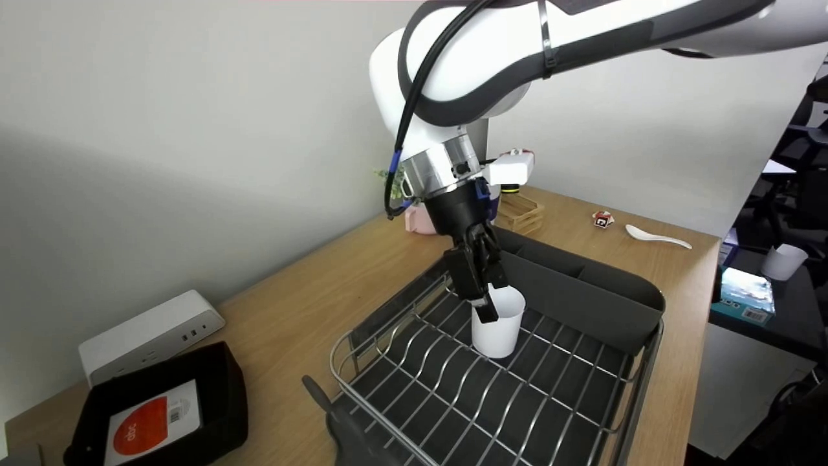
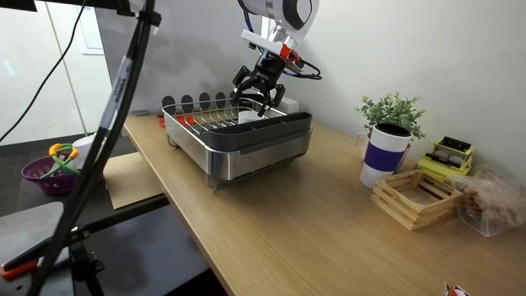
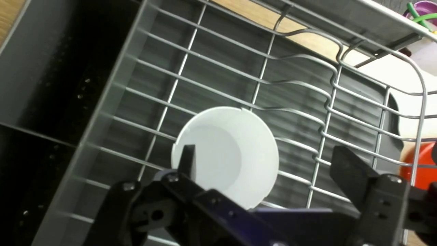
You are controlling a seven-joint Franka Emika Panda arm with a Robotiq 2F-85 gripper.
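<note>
A white cup (image 1: 501,330) stands upright on the wire dish rack (image 1: 535,396), close to the grey caddy; its open mouth faces up in the wrist view. My gripper is open, tilted over the cup's side. One of its fingers (image 3: 187,160) overlaps the cup's inside in that view, while the other is beyond the cup's outer wall, over the wires. How deep the first finger reaches is unclear. In exterior view 2 the cup (image 2: 249,116) shows only partly, behind the caddy and below my gripper.
The grey divided caddy (image 1: 574,287) runs along one end of the rack. Orange-red utensils (image 2: 185,120) are at the opposite end. A black bin (image 1: 225,396) and a white power strip (image 1: 151,334) stand aside. A wooden crate (image 2: 416,200) and a tumbler (image 2: 384,155) are farther off; bare table lies between.
</note>
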